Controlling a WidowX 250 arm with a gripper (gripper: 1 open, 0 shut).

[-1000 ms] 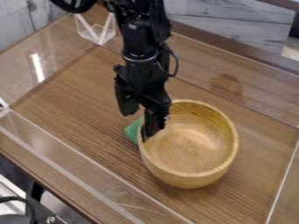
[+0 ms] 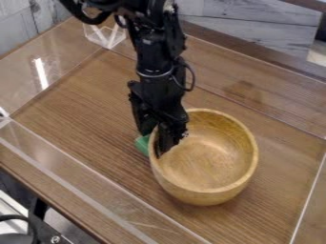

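Note:
A tan oval bowl (image 2: pixel 211 172) sits on the wooden table at the lower right. Against its left side is a small green object (image 2: pixel 145 145), partly hidden by the black gripper (image 2: pixel 155 135), whose dark fingers reach down at the bowl's left rim. They are part open, with the bowl's rim between them.
Bare wooden tabletop (image 2: pixel 71 114) fills the left and the back right. A clear plastic item (image 2: pixel 105 30) stands at the back left. A dark cable (image 2: pixel 19 229) shows at the bottom left corner.
The gripper's fingers have shifted slightly and appear more bunched at the bowl's left rim. The bowl and green object look nearly unmoved.

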